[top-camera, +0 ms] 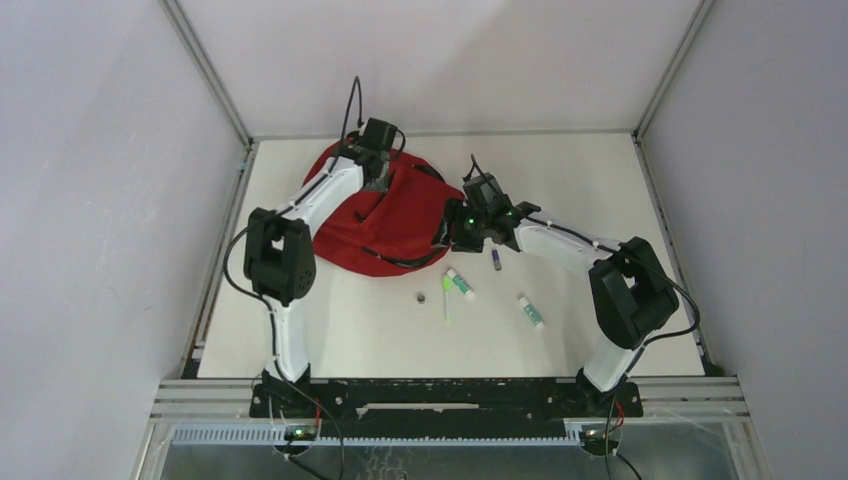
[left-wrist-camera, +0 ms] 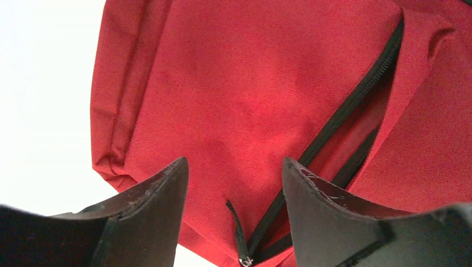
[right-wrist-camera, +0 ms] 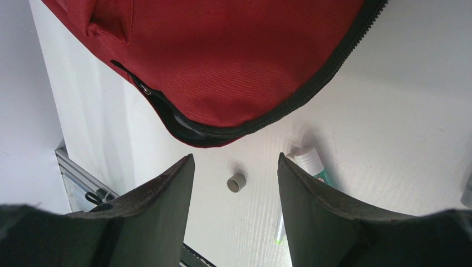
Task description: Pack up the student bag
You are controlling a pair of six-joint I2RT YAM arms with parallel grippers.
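Observation:
A red bag (top-camera: 380,235) with black zippers lies on the white table. My left gripper is over its upper part, fingers apart and empty, above a zipper (left-wrist-camera: 350,105) with a pull tab (left-wrist-camera: 239,236). My right gripper stands open near the bag's right end; the lower zipper pocket (right-wrist-camera: 189,128) shows a dark gap. On the table below the bag lie two glue sticks (top-camera: 462,283) (top-camera: 532,312), a green-white stick (top-camera: 447,305), a small grey cap (right-wrist-camera: 236,182) and a small purple item (top-camera: 496,260).
The table (top-camera: 600,180) is clear at the back right and at the front left. Walls and metal rails border it on the sides and back.

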